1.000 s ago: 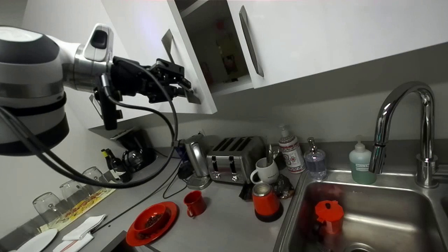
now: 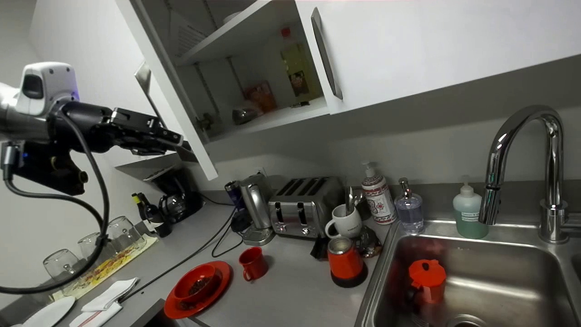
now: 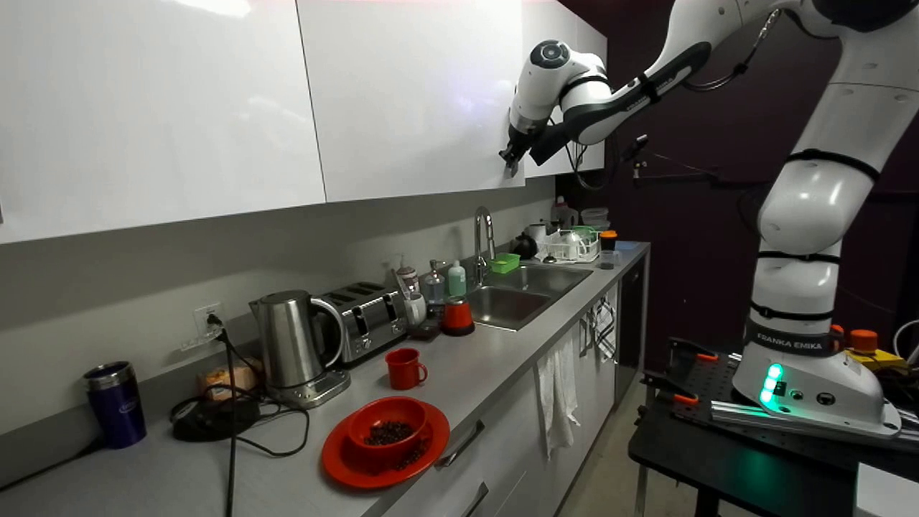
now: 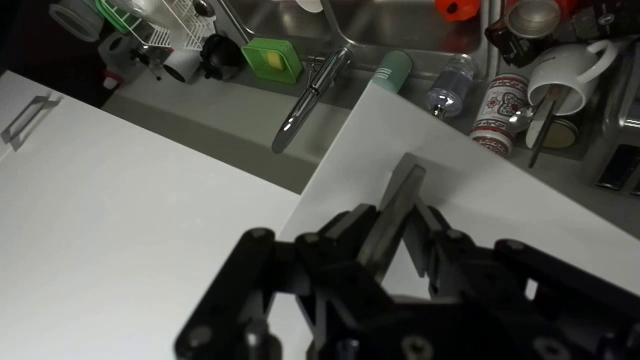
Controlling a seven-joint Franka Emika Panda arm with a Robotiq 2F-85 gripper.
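A white upper cabinet door [image 2: 179, 103] stands swung wide open in exterior view 1, seen nearly edge-on, baring the cabinet shelves [image 2: 248, 125]. Its metal bar handle [image 4: 391, 225] runs between the fingers of my gripper in the wrist view, and the fingers are shut on it. In exterior view 1 the gripper [image 2: 185, 146] reaches the lower part of the door from the left; the fingertips are partly hard to make out. Exterior view 2 shows the gripper [image 3: 510, 159] small, at the lower edge of the cabinets.
On the shelves stand a bottle [image 2: 301, 73] and a few small items. The neighbouring cabinet door [image 2: 435, 49] is shut. Below lie a toaster [image 2: 305, 207], a red mug [image 2: 253, 264], a red plate [image 2: 224, 272] with a bowl, and the sink [image 2: 490, 261].
My gripper has moved left and away from the cabinet together with the door. The door's opening has widened greatly, and much more of the shelves shows.
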